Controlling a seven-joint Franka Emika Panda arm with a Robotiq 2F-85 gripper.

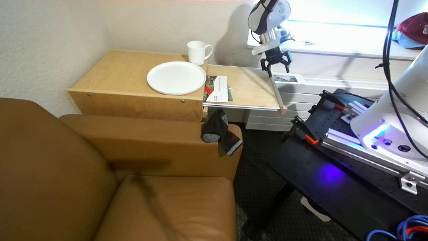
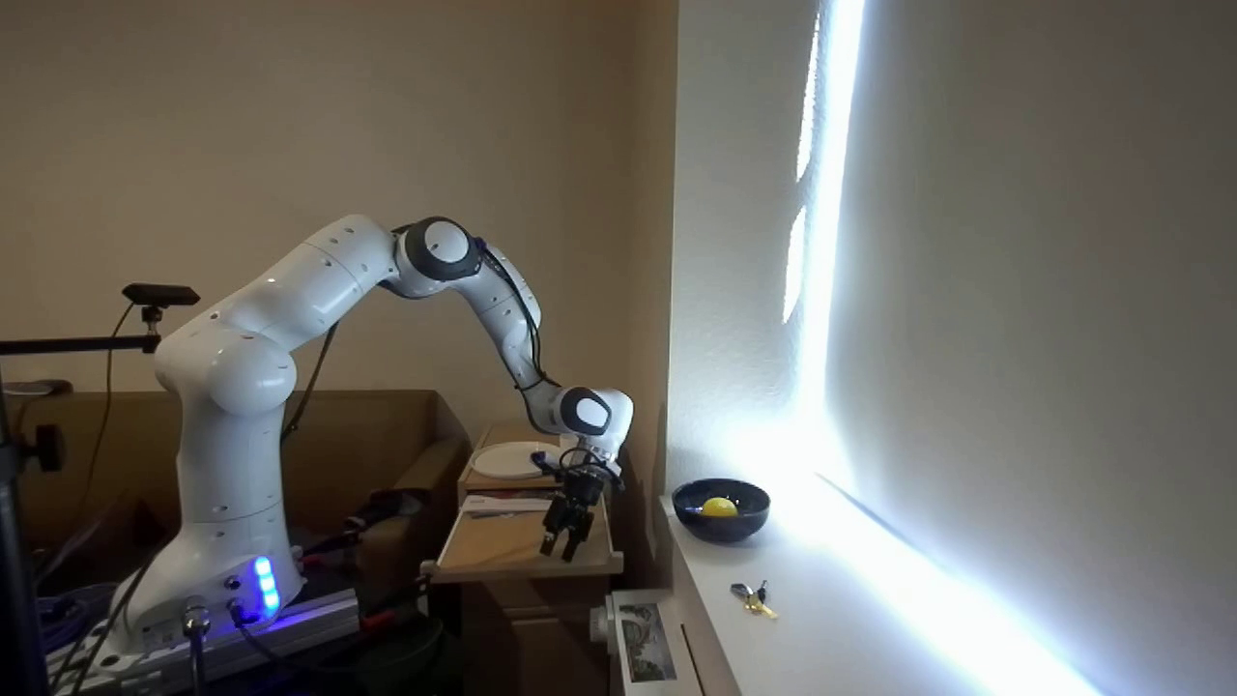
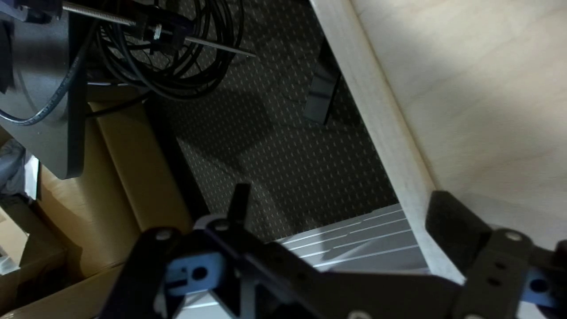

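My gripper [image 1: 278,72] stands open at the outer end of the pull-out wooden shelf [image 1: 244,82], its fingers pointing down. In the wrist view the two fingers are wide apart, and the right finger [image 3: 452,223] overlaps the shelf's raised wooden edge [image 3: 390,119]. The left finger [image 3: 240,204] is over the dark floor. I cannot tell whether either finger touches the edge; nothing is gripped. From the second exterior view, the gripper [image 2: 558,551] appears in front of the shelf's right side.
A white plate [image 1: 176,78] and white mug [image 1: 196,52] stand on the cabinet. Papers [image 1: 218,89] lie on the shelf. A dark sock [image 1: 216,126] drapes over the sofa arm. On the windowsill are a dark bowl [image 2: 721,528] holding something yellow, and keys [image 2: 756,598].
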